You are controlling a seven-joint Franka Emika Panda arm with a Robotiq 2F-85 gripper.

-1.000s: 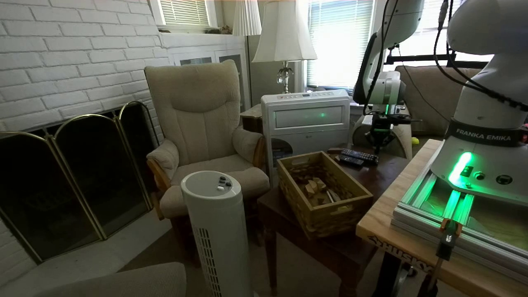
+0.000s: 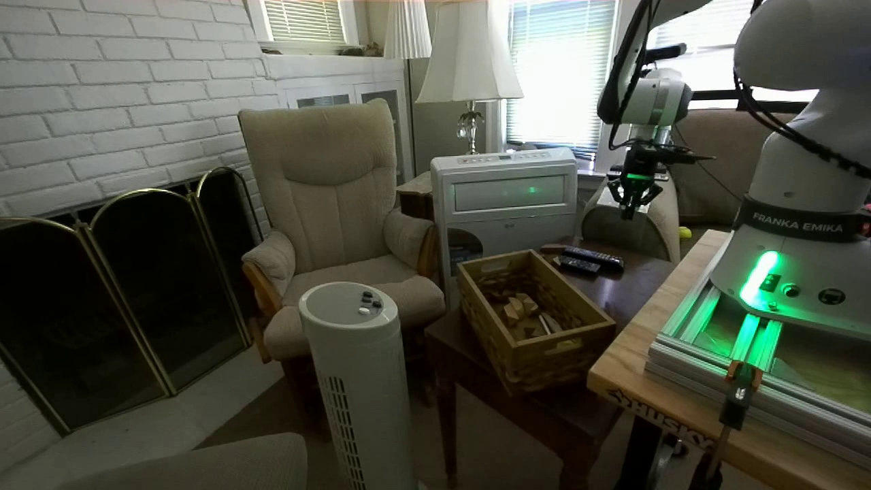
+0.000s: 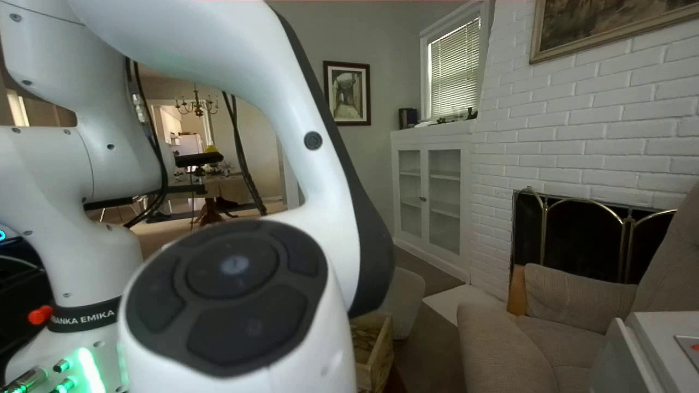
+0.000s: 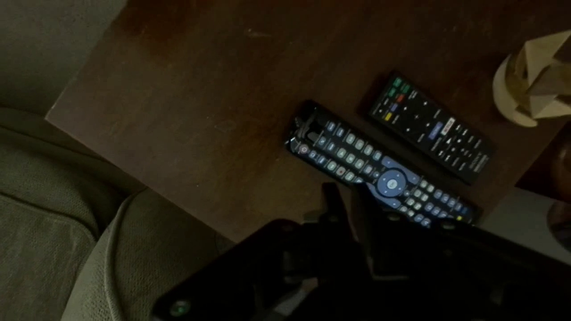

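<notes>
My gripper (image 2: 630, 214) hangs above the dark side table, pointing down. In the wrist view the gripper has its fingertips a little apart, with a narrow gap and nothing seen between them. Below lies a long black remote (image 4: 342, 152) with a blue ring of buttons, partly hidden by the fingers. A smaller black remote (image 4: 431, 128) lies alongside it. In exterior view 1 both rest behind the wooden basket (image 2: 563, 347), which holds several pale wooden blocks (image 2: 522, 314). The large arm covers the gripper in exterior view 2.
Bare tabletop (image 4: 214, 107) stretches left of the remotes in the wrist view. A white appliance (image 2: 506, 192) stands behind the table. A white tower fan (image 2: 351, 306) and a beige armchair (image 2: 326, 180) are on the left. The wooden workbench (image 2: 629, 359) borders the table.
My gripper has risen from close to the remotes to well above the table. The remotes and basket look unmoved.
</notes>
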